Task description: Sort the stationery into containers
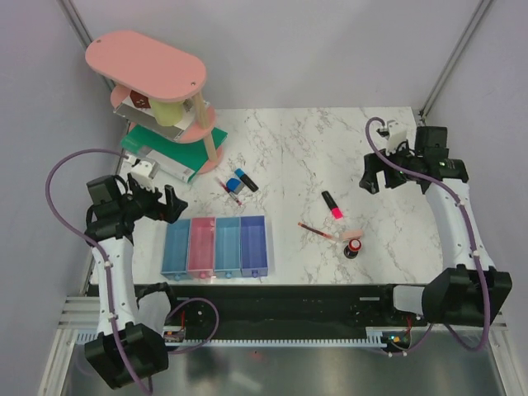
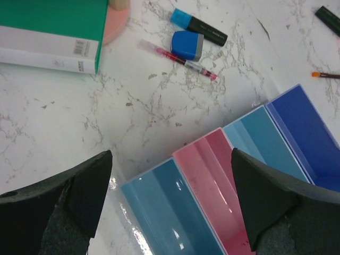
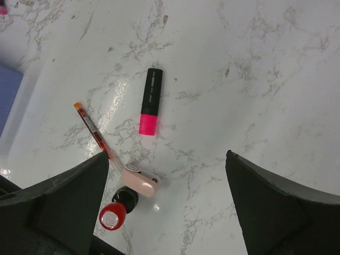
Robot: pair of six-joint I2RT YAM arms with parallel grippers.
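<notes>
My left gripper (image 1: 169, 204) hangs open above the row of blue, pink and dark-blue bins (image 1: 254, 243). Beyond them lie a blue highlighter (image 2: 207, 29), a blue sharpener (image 2: 185, 45) and a red-pink pen (image 2: 197, 68). My right gripper (image 1: 379, 173) is open at the table's right, empty. Below it in the right wrist view lie a pink-black highlighter (image 3: 151, 101), an orange pen (image 3: 91, 126), a pale pink block (image 3: 139, 183) and an upright dark bottle with red top (image 3: 111, 216).
A pink shelf stand (image 1: 144, 58) with a green binder (image 1: 186, 154) fills the back left. The back middle and right of the marble table (image 1: 297, 140) are clear.
</notes>
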